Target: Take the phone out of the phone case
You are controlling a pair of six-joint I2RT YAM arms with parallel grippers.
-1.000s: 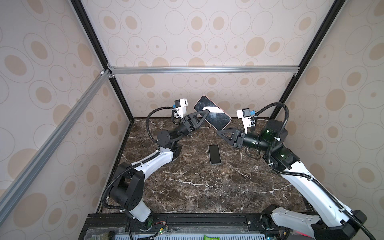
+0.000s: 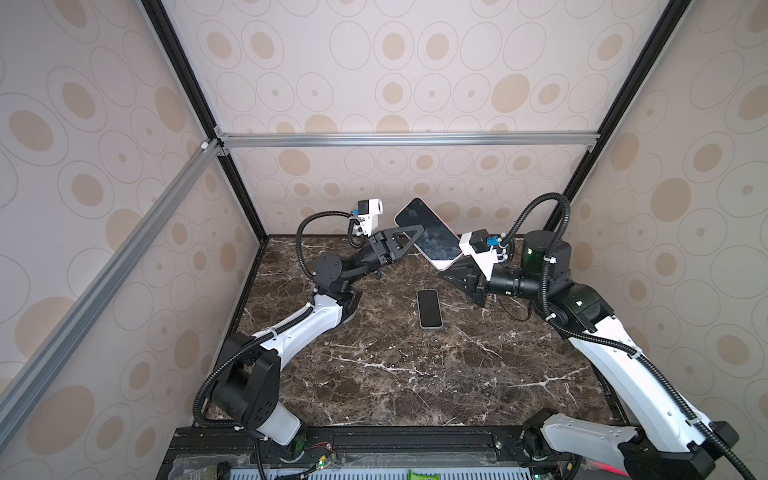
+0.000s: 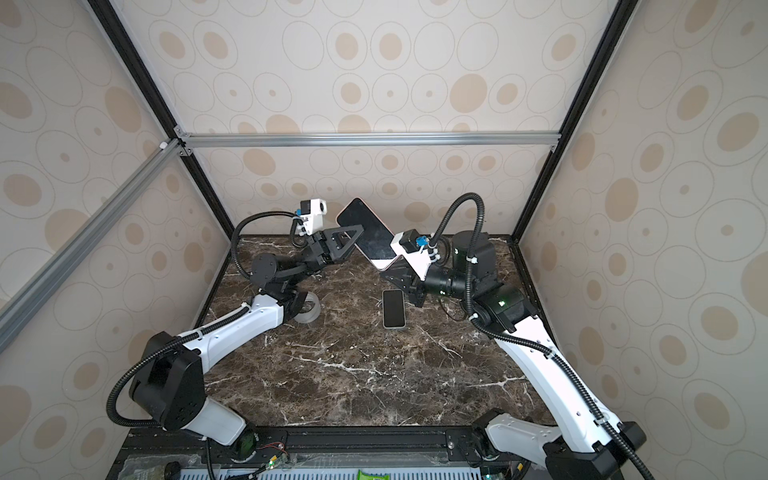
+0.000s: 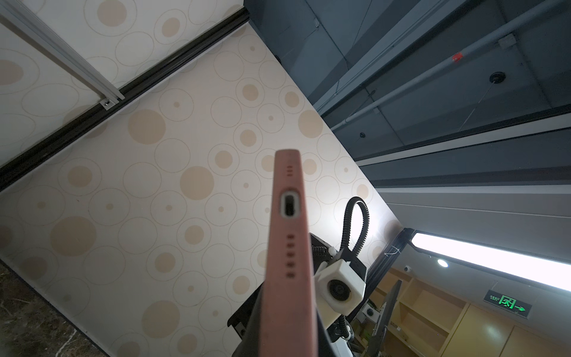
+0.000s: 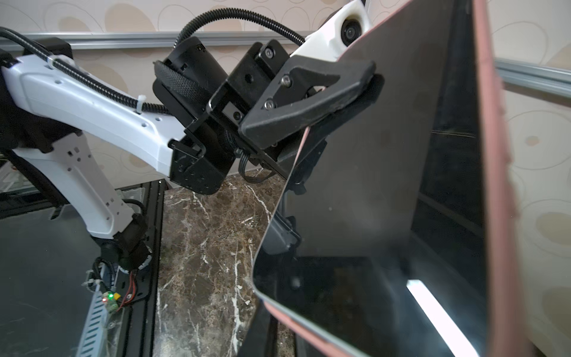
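A phone in a pink case is held up in the air, screen toward the top cameras. My left gripper is shut on its upper left edge; the pink end with the port faces the left wrist camera. My right gripper is at the lower corner, partly hidden by the phone. In the right wrist view a strip of pink case shows outside the lower edge of the screen; whether the right fingers grip it I cannot tell.
A smaller dark phone lies on the marble table below. A grey roll sits beside the left arm. The front of the table is clear.
The phone has shifted slightly right and down and tilted. My right gripper has rotated and moved closer around the phone's lower corner.
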